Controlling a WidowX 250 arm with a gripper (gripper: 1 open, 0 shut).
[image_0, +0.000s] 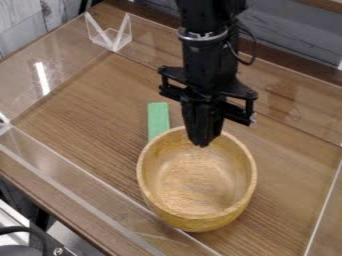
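My black gripper (203, 134) hangs over the back part of a large tan oval bowl (195, 190), its tip pointing down. It is shut, with nothing visible between its fingers. A green rectangular object (158, 118) lies on the wooden surface just behind and left of the bowl.
The wooden table (74, 125) is largely clear to the left and right. A clear plastic object (110, 32) stands at the back left. Raised edges border the back and left, and a black cable lies at the bottom left.
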